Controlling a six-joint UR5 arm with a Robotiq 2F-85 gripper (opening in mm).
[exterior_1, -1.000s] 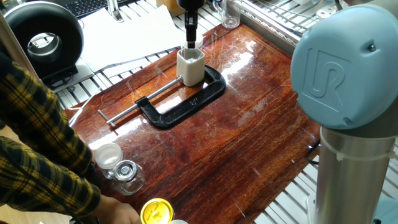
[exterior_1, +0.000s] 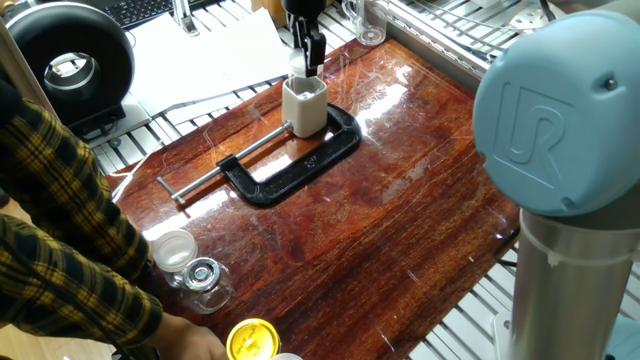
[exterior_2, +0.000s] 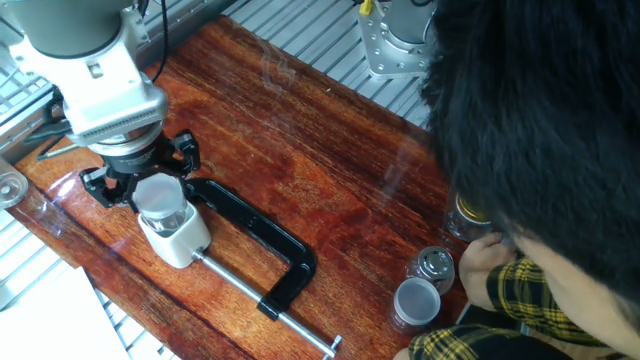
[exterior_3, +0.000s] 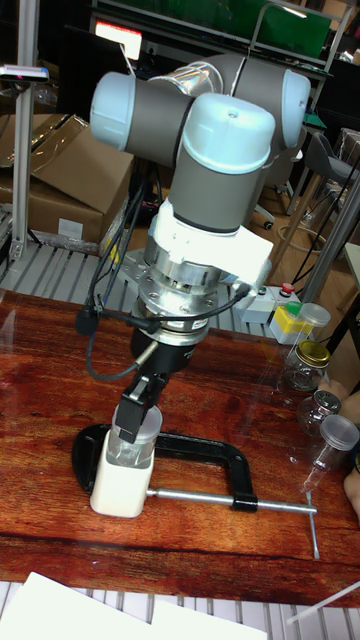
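A clear jar with a frosted lid (exterior_2: 159, 195) stands upright in a cream-white holder (exterior_2: 178, 240). Beside the jar's top, my gripper (exterior_2: 140, 172) is open, its black fingers (exterior_2: 186, 150) spread wider than the lid. From the side, one dark finger (exterior_3: 130, 418) overlaps the jar (exterior_3: 144, 443); whether it touches cannot be told. A black C-clamp (exterior_1: 300, 178) with a steel screw (exterior_1: 222, 170) grips the holder (exterior_1: 305, 108) and lies on the tabletop. In exterior view 1 the gripper's far finger is hard to make out.
A person's hand (exterior_2: 486, 268) rests at the table edge near a frosted-lid jar (exterior_2: 416, 302), a metal-lid jar (exterior_2: 434, 265) and a yellow lid (exterior_1: 252, 341). A glass (exterior_1: 371, 24) stands at the far corner. The middle of the wooden table (exterior_1: 400, 210) is clear.
My gripper has turned about its own axis above the holder, with a slight shift. The blue arm joint has moved a little to the right. The clamp, holder and other jars stay put.
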